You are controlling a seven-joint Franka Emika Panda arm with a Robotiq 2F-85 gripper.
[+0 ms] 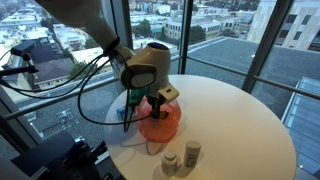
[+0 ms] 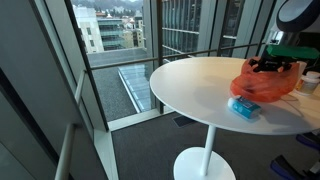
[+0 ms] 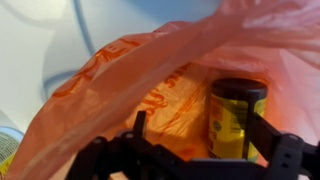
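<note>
A translucent orange-red plastic bag (image 1: 170, 129) sits on the white table, its mouth up toward the arm. My gripper is at the bag's mouth, fingers apart. In the wrist view, a yellow bottle or jar with a black top (image 3: 236, 92) shows inside the bag, right of the middle of the gap. The right finger (image 3: 265, 137) overlaps its right edge; whether they touch, I cannot tell. The left finger (image 3: 138, 124) stands clear of it over orange plastic. Part of the bag's rim crosses the wrist view above the fingers.
A pale lidded container (image 1: 170, 160) and a white cylinder (image 1: 192, 154) stand near the table's front edge. A blue box (image 2: 243, 107) lies beside the bag at the rim. The table's right half (image 1: 240, 120) is bare.
</note>
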